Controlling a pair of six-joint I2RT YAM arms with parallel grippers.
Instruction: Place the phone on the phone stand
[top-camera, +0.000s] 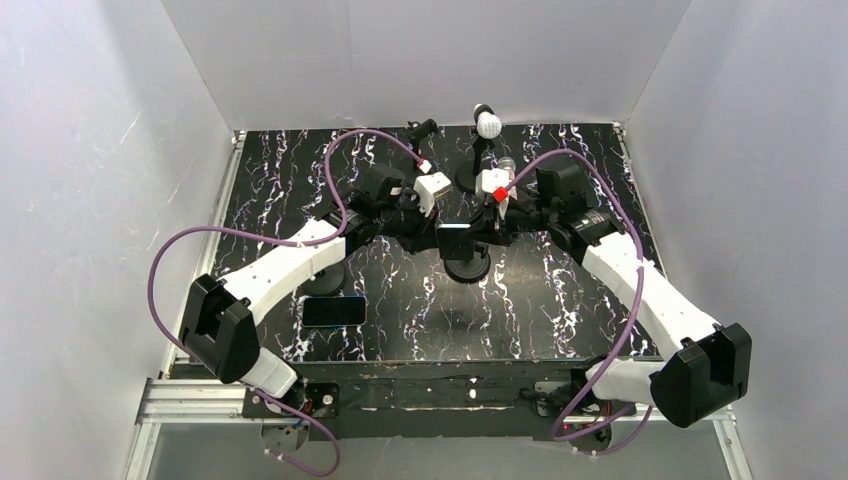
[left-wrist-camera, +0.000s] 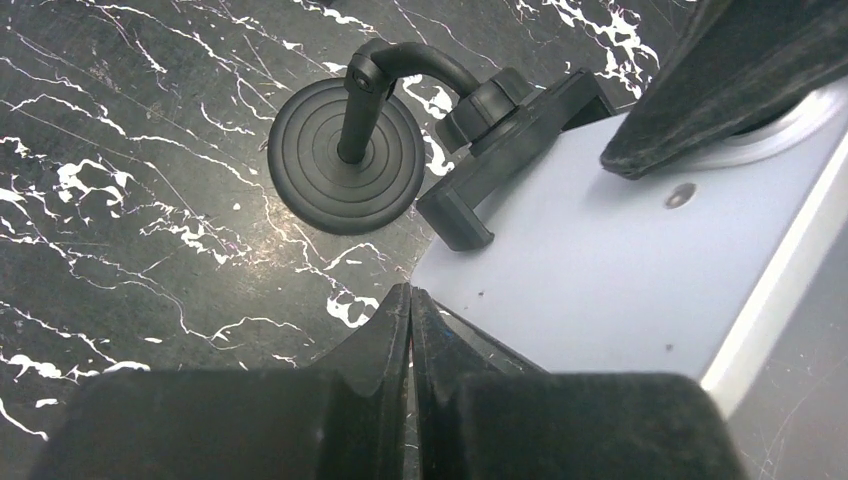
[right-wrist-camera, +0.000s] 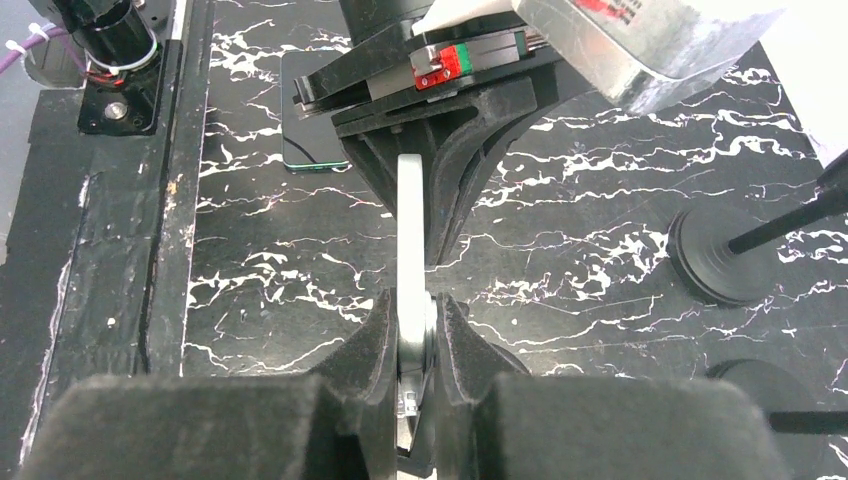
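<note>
A phone with a white back (left-wrist-camera: 600, 290) is held upright by my right gripper, which is shut on it; its dark screen (top-camera: 454, 243) shows from above. The black phone stand has a round base (left-wrist-camera: 345, 155), a bent arm and a bracket-like holder (left-wrist-camera: 515, 150). In the left wrist view the phone's edge lies at the holder and its arms overlap the white back; how firmly it sits is unclear. My left gripper is shut, its tips together with nothing between them, beside the phone's corner. The phone is outside its fingers.
Another dark phone (top-camera: 334, 312) lies flat at the table's left front. A round black base (top-camera: 325, 280) stands behind it. At the back are a black stand with a white ball-shaped head (top-camera: 488, 125) and another black device (top-camera: 423, 130). The front middle is clear.
</note>
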